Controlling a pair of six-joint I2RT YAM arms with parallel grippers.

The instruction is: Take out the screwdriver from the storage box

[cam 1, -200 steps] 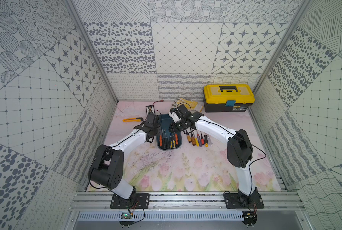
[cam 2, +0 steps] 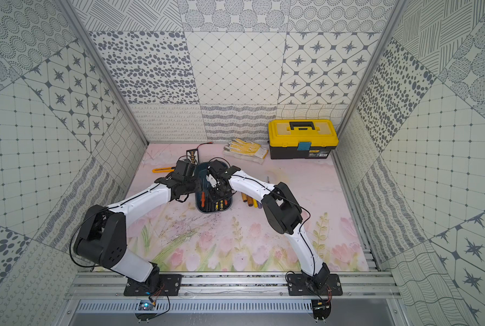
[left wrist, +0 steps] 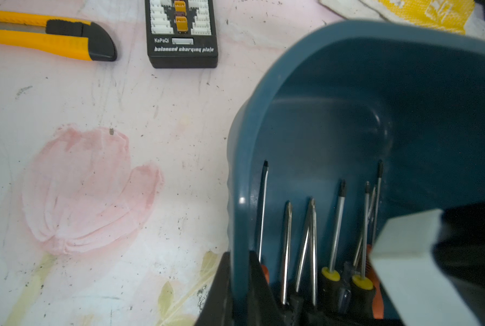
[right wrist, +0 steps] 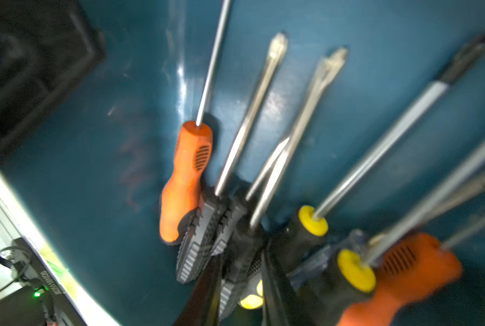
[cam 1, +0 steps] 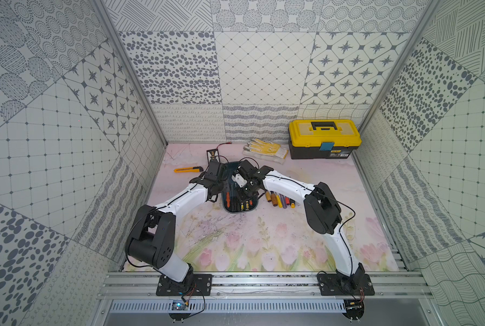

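Note:
A teal storage box (left wrist: 318, 125) stands mid-table, holding several screwdrivers with orange (right wrist: 180, 179), black (right wrist: 196, 244) and yellow-black handles (right wrist: 356, 271). My left gripper is at the box's near left wall, its fingers shut on the rim. My right gripper is down inside the box over the screwdriver handles, part open, with black handles lying under and between its fingertips; whether it touches them I cannot tell.
More screwdrivers (cam 1: 275, 200) lie right of the box. A yellow cutter (cam 1: 187, 169), a charging board (left wrist: 181, 49), gloves (cam 1: 264, 149) and a yellow-lidded toolbox (cam 1: 324, 135) are around it. The front table is clear.
My right arm has moved leftward and lower into the box over the last second. The left arm has stayed still.

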